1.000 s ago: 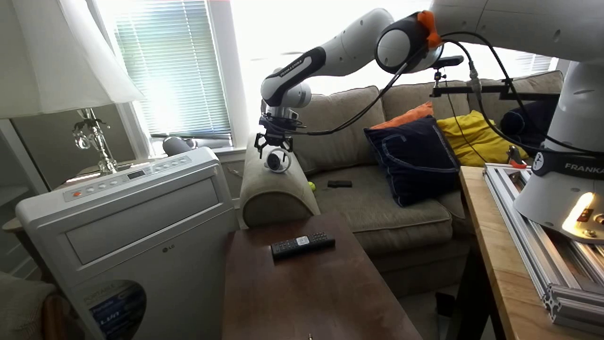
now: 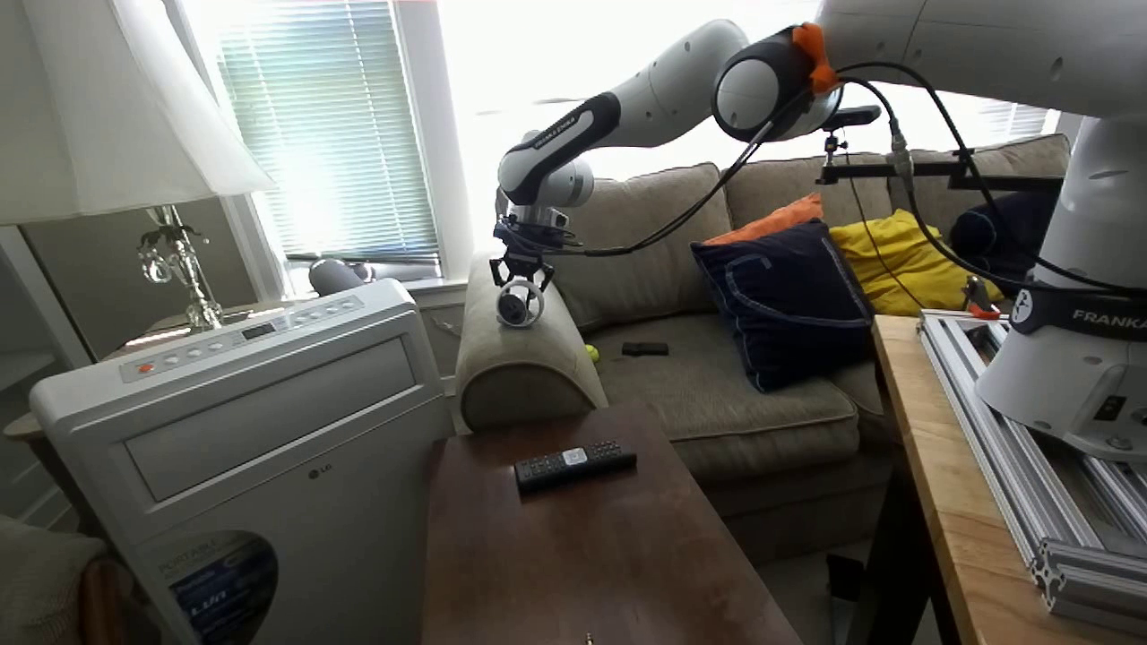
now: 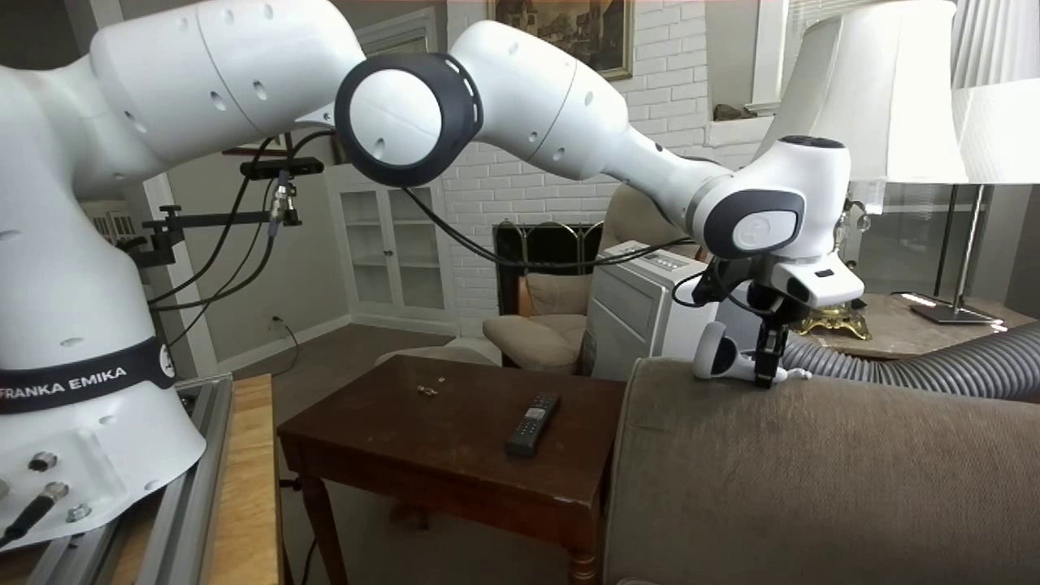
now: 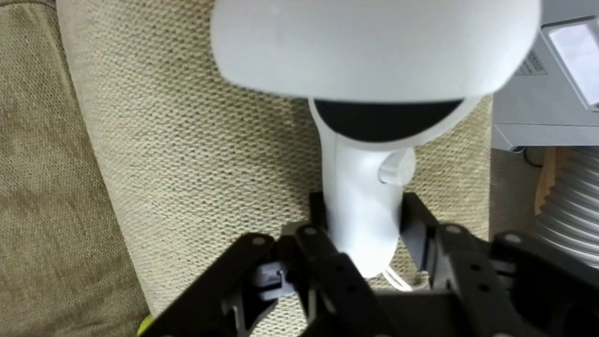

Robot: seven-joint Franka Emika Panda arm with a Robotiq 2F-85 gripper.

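Observation:
A white handheld controller [image 3: 717, 353] with a round ring end lies on the sofa's arm [image 3: 829, 448]. Its handle [image 4: 362, 208] shows in the wrist view between my gripper's dark fingers, one against each side. My gripper is shut on that handle, pointing down. In exterior view 1 the controller's ring [image 2: 519, 305] faces the camera just under my gripper [image 2: 523, 281]. The controller appears to be resting on the fabric or very close to it; the wrist view does not show which.
A brown side table [image 2: 602, 537] bears a black remote [image 2: 575, 464]. Another dark remote [image 2: 645, 349] and a yellow-green ball [image 2: 592, 353] are on the sofa seat near cushions. A white air conditioner [image 2: 247, 430] stands beside the sofa arm; its grey hose [image 3: 916, 361] runs behind the arm.
A second ago the gripper's fingers were spread wide above the controller. They have come lower and closed on it, and the controller has shifted slightly left in exterior view 1.

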